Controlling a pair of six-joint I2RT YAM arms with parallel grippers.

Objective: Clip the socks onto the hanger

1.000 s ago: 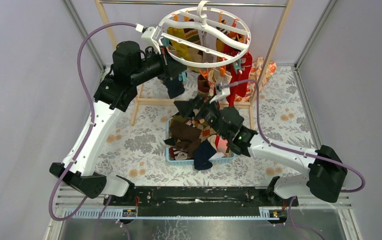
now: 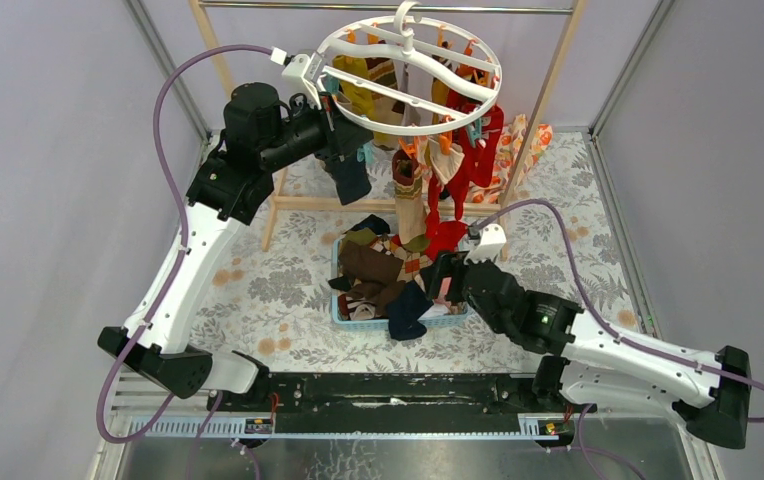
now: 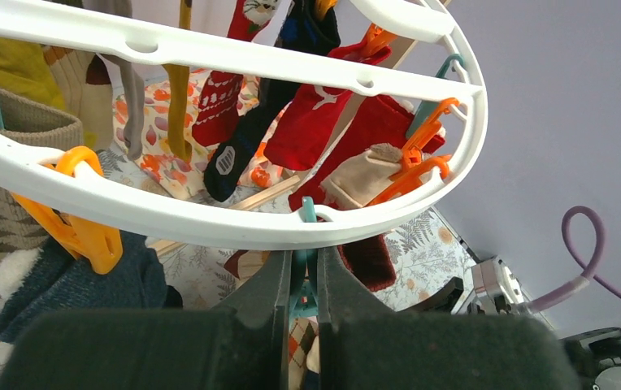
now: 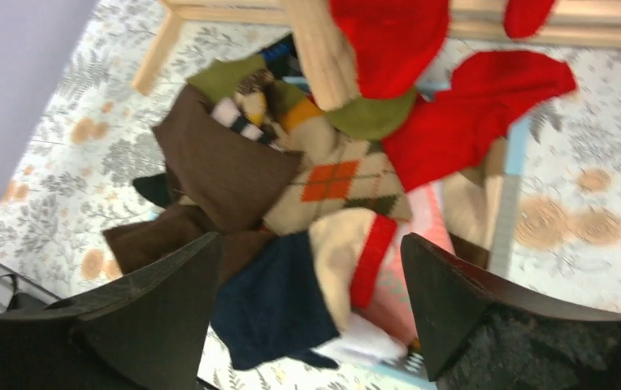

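Note:
A white round hanger (image 2: 410,130) carries several clips and hanging socks. My left gripper is at the hanger's near rim, shut on a teal clip (image 3: 305,305) that hangs from it. No sock shows in that clip. Nearby, an orange clip (image 3: 96,236) holds a dark blue sock (image 3: 88,280). Over the blue basket (image 2: 358,324) of loose socks, my right gripper stands open, with nothing gripped between its fingers. Below it lie a navy sock with a cream and red cuff (image 4: 275,301), a brown sock (image 4: 222,166) and an argyle sock (image 4: 340,187).
A wooden rack (image 2: 558,60) stands around the hanger. Long socks, one tan (image 2: 410,205) and others red, dangle just above the basket's back part. Patterned floor (image 2: 578,260) is free to either side of the basket.
My right gripper has come down from below the hanger's left side and moved right, over the basket's right part. The hanging socks sway. My left arm has stayed still.

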